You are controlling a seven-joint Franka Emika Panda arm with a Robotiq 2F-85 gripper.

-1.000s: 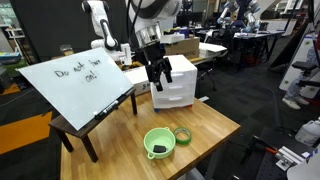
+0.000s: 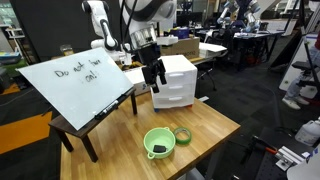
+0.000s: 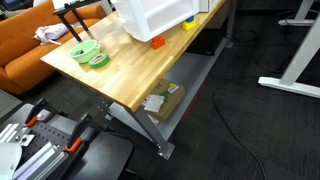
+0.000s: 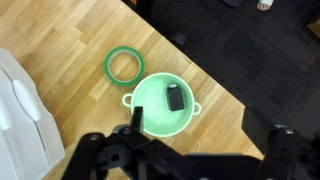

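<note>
A pale green two-handled bowl (image 4: 150,118) stands on the wooden table, with a small black object (image 4: 175,97) lying inside it. Beside the bowl is a roll of green tape (image 4: 109,67), flat on the tabletop. My gripper (image 2: 154,76) hangs well above the table, behind the bowl in exterior view 1. In the wrist view its dark fingers (image 4: 266,133) are spread wide apart, and nothing is held between them. The bowl shows below and between those fingers, not touched by them.
A white drawer unit (image 2: 175,84) occupies the table's back part. To the left leans a whiteboard (image 2: 78,84) with handwriting on it. A red item (image 3: 157,42) lies near the table's edge. Bare wood (image 2: 208,120) remains clear right of the tape.
Compared with a second ago, the arm and gripper sit very slightly differently. The bowl, the black object and the tape have stayed put.
</note>
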